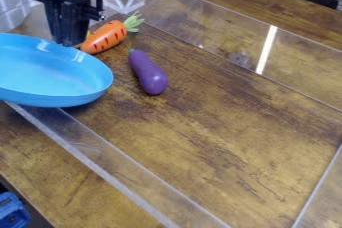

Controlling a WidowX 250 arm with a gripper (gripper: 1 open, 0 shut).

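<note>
My black gripper (pixel 66 27) hangs at the upper left, over the back rim of a blue oval plate (pixel 47 72); its fingertips are partly hard to make out, and I cannot tell how far they are apart. An orange toy carrot (pixel 106 37) with a green top lies just to the right of the gripper, behind the plate. A purple toy eggplant (pixel 148 71) lies right of the plate on the wooden surface.
A clear plastic wall runs around the wooden floor (pixel 214 152), whose middle and right are free. A blue object (pixel 8 212) sits at the bottom left corner, outside the wall.
</note>
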